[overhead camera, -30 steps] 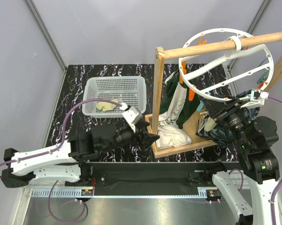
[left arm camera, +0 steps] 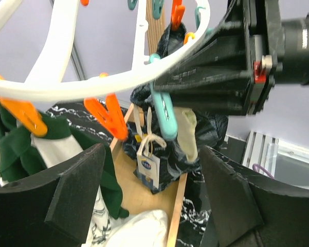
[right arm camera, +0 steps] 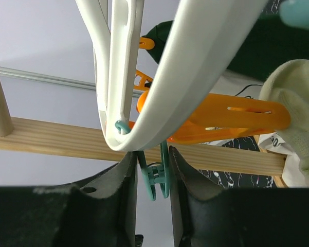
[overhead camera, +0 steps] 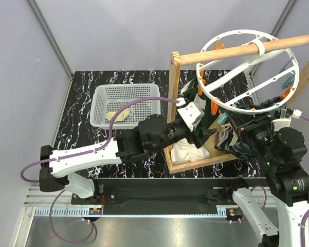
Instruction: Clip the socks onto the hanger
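Observation:
The white ring hanger [overhead camera: 293,67] hangs from a wooden frame, with orange and teal clips round it. My right gripper is at its rim, shut on the handles of a teal clip [right arm camera: 157,179]. In the right wrist view, a pale sock [right arm camera: 293,92] hangs beside an orange clip; the left wrist view shows a pale sock [left arm camera: 186,133] behind a light-blue clip [left arm camera: 164,110]. What holds it at the top is hidden. My left gripper stands open below the ring, facing that sock, with nothing between its fingers. Another pale sock [overhead camera: 118,114] lies in the basket.
The white basket [overhead camera: 97,108] stands at the back left. A wooden post [overhead camera: 173,82] rises beside my left gripper. Dark green and white cloth [left arm camera: 82,154] hangs close on the left, and dark cloth [left arm camera: 213,126] hangs behind the sock. White cloth [overhead camera: 187,151] lies on the wooden base.
My left arm has moved right and farther back, from left of the post to under the ring's near side. The right gripper, at the rim throughout, has shifted only slightly.

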